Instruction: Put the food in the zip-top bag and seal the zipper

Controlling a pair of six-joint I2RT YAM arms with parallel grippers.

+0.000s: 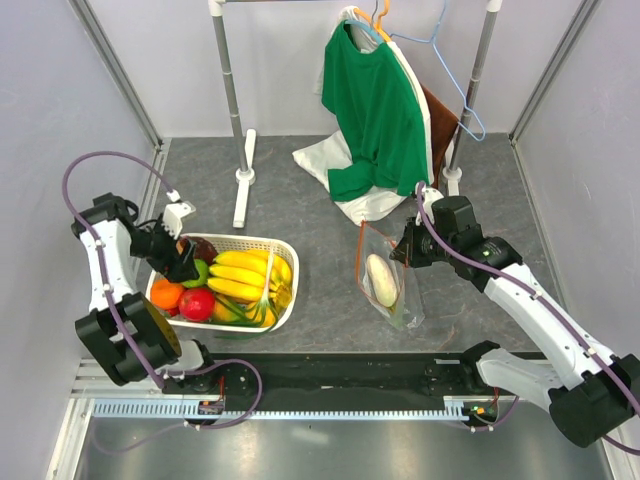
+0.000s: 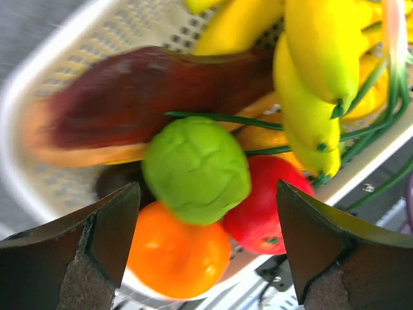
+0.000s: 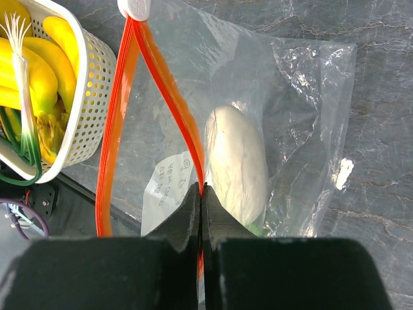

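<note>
A clear zip bag [image 1: 395, 295] with orange zipper strips lies right of centre, a pale oblong food item [image 3: 235, 165] inside it. My right gripper is shut on the bag's orange zipper edge. My left gripper hovers over the basket, fingers apart around the green round fruit [image 2: 197, 169], with a red fruit [image 2: 255, 216] and an orange [image 2: 177, 252] just below. The white basket [image 1: 290, 255] also holds bananas, a long reddish-brown item and green stalks.
A clothes rack with a green shirt [image 1: 360, 100] and hangers stands at the back. The grey floor [image 1: 325, 250] between basket and bag is clear.
</note>
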